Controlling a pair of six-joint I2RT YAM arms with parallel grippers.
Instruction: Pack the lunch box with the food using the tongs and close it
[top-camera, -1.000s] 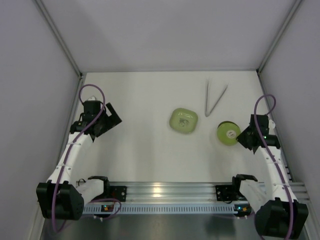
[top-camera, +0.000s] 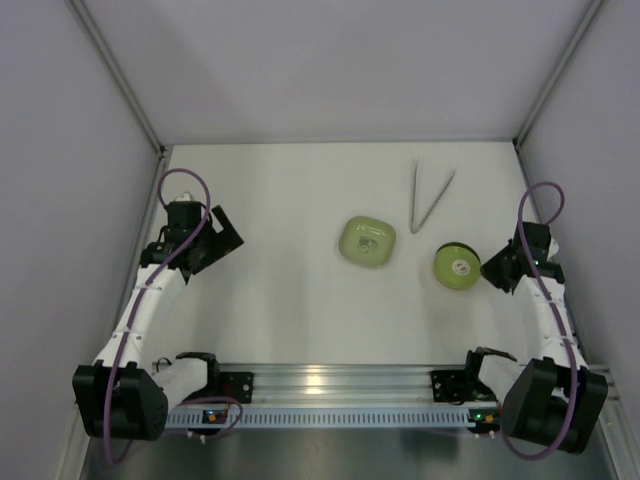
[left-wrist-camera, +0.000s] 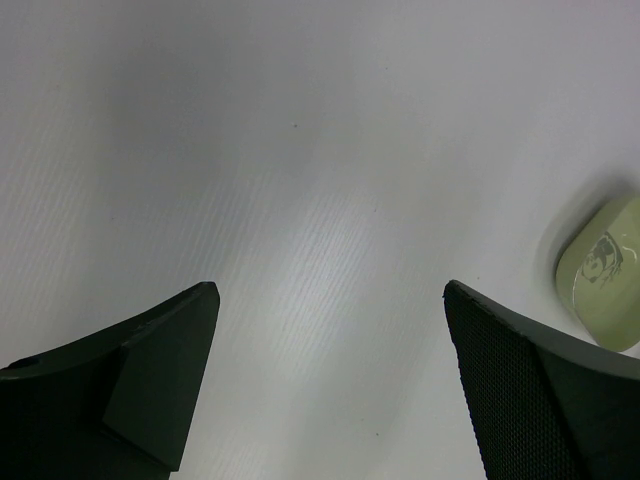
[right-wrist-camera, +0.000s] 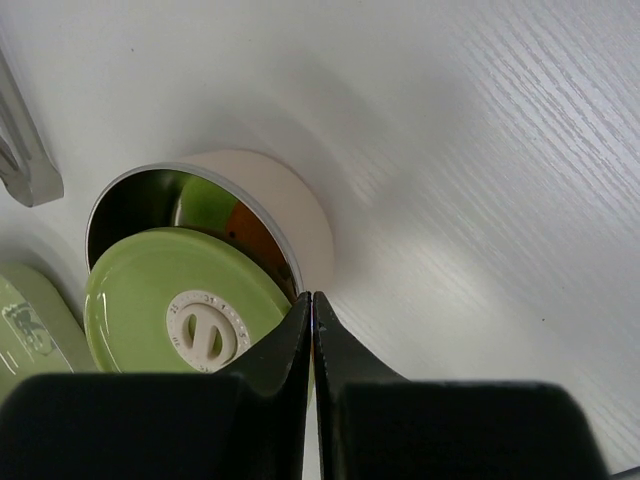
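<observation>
The round lunch box (right-wrist-camera: 275, 205) has a pale wall and a metal rim. Its green lid (right-wrist-camera: 160, 290) with a white dial sits askew, leaving a dark gap through which green and orange contents (right-wrist-camera: 255, 235) show. In the top view the lid (top-camera: 457, 268) hides most of the box. My right gripper is shut, its tips at the lid's edge beside the box rim; contact cannot be told. Far to the left, my left gripper (top-camera: 226, 226) is open over bare table, nothing between its fingers.
A square green dish (top-camera: 367, 241) lies left of the lunch box. Behind them is a pair of metal tongs (top-camera: 414, 200), spread in a V. The table's left half (top-camera: 285, 270) is clear, apart from my left arm.
My right gripper has shifted slightly right and toward the back of the table, around the lid's right edge. The left arm, dish and tongs stay put.
</observation>
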